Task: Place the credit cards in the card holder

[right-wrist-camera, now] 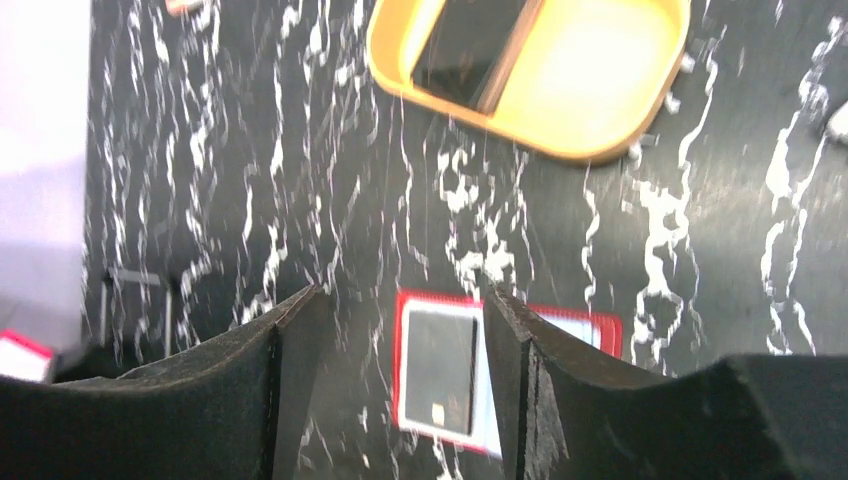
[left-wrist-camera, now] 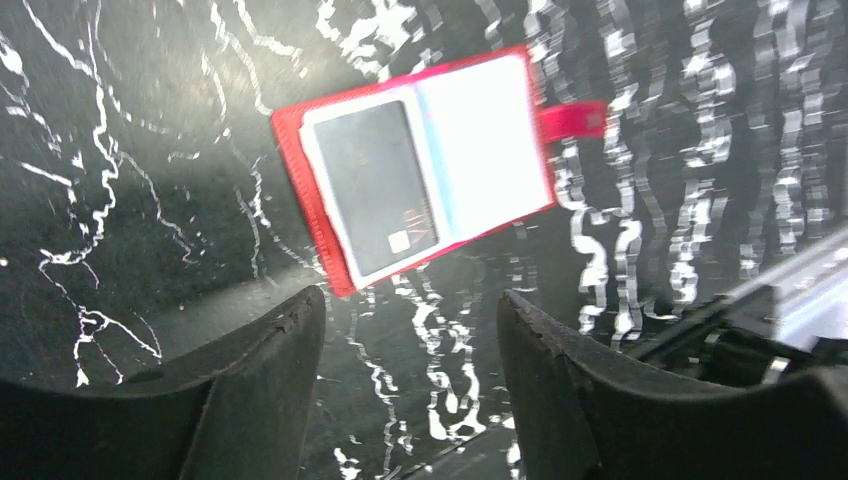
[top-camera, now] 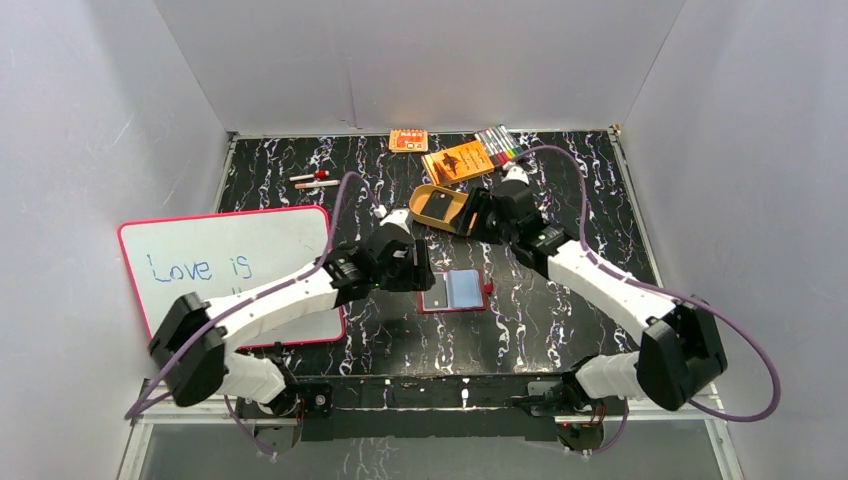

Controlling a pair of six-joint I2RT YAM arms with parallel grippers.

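Observation:
The red card holder (left-wrist-camera: pixel 313 222) lies spread flat on the dark marbled table. A dark card (left-wrist-camera: pixel 372 180) with a small pale square sits in its white-framed left half; a pale blue-white panel (left-wrist-camera: pixel 484 140) fills the other half, and a red tab sticks out at the side. Above the holder's near left corner, my left gripper is partly open and empty. My right gripper stands open and empty, over the table beside the yellow tray (top-camera: pixel 421 219). I cannot tell whether the flat black item (top-camera: pixel 436 205) in that tray is a card.
A whiteboard (top-camera: pixel 235 255) takes up the left side. At the back lie two markers, an orange notepad (top-camera: pixel 408 140), an orange book (top-camera: pixel 458 162) and several coloured pens (top-camera: pixel 499 144). The right part of the table looks mostly free.

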